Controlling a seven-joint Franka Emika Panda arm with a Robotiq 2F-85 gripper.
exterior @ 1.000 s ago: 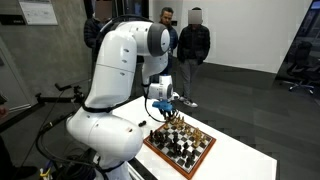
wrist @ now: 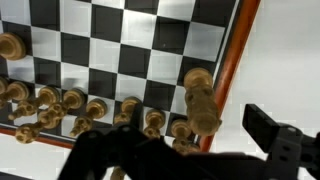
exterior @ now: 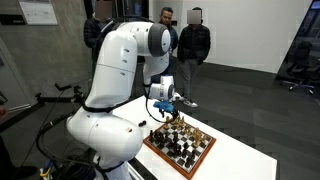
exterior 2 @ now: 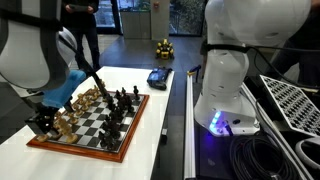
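A chessboard [exterior: 185, 146] with a brown wooden border lies on the white table, dark pieces [exterior 2: 115, 127] towards one side and tan pieces [exterior 2: 87, 98] towards the other. My gripper is open over the board's tan side, close to a corner. In the wrist view, a tall tan piece [wrist: 203, 110] with a round head stands in the gap between the spread fingers, near the board's edge. Whether either finger touches it cannot be made out. Several other tan pieces [wrist: 48, 97] stand along the same side. In exterior view 2 the gripper [exterior 2: 52, 124] is low among the tan pieces.
Bare table [exterior: 235, 157] lies to the right of the board in exterior view 1. A small dark object [exterior 2: 159, 76] rests on the table beyond the board in exterior view 2. Three people [exterior: 194, 42] stand behind the table.
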